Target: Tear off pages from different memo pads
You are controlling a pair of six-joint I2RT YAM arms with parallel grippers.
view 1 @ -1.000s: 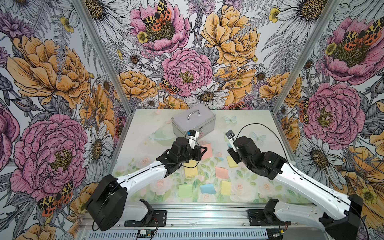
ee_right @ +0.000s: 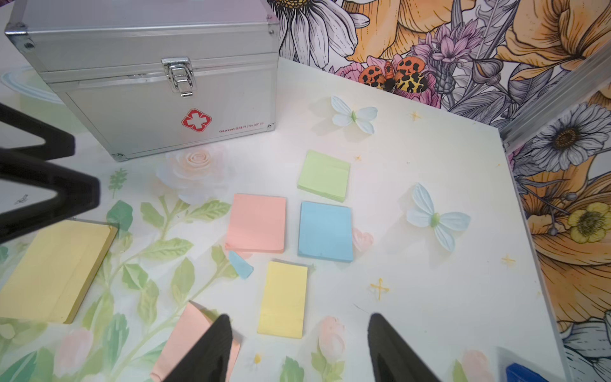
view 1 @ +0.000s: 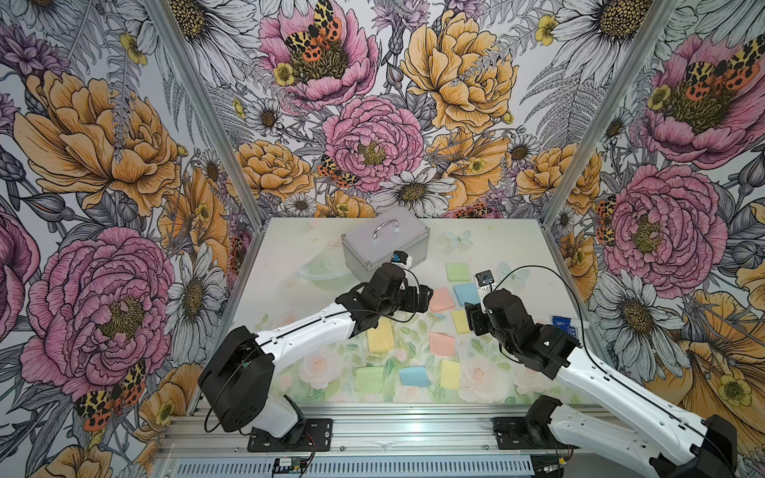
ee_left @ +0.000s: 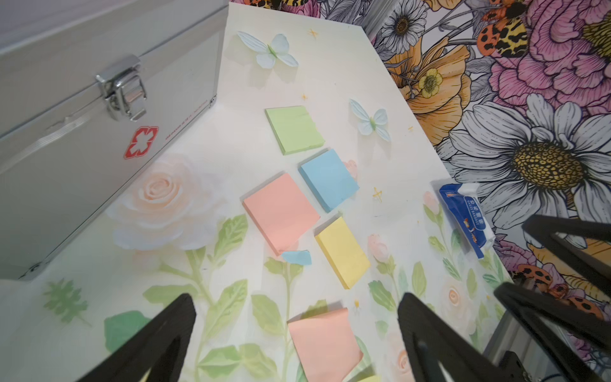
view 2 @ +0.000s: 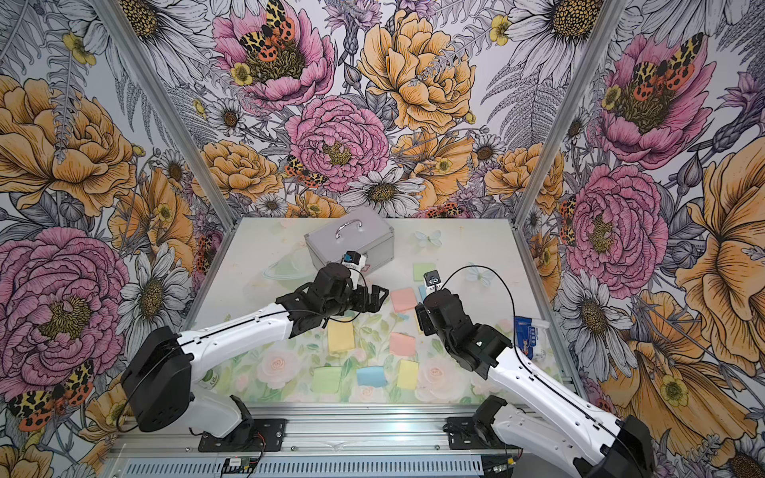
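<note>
My left gripper (view 1: 414, 299) stands open above the middle of the table, beside a cluster of memo pads; its fingers show empty in the left wrist view. The cluster holds a pink pad (ee_right: 255, 222), a blue pad (ee_right: 325, 231), a green pad (ee_right: 323, 174) and a yellow pad (ee_right: 282, 299). A larger yellow pad (ee_right: 54, 270) lies to their left. My right gripper is open over the cluster's near right, holding nothing. Loose pink, green (view 1: 369, 379), blue (view 1: 414, 376) and yellow (view 1: 450, 374) sheets lie toward the front edge, with a small blue scrap (ee_right: 240, 263) by the pink pad.
A silver metal case (view 1: 382, 247) stands at the back left, close behind my left gripper. A blue packet (view 2: 526, 336) lies at the right edge. The table's back right is clear apart from printed butterflies.
Both arms have shifted about. My left arm now reaches further to the right; the right gripper has moved slightly toward the front edge since about a second ago.
</note>
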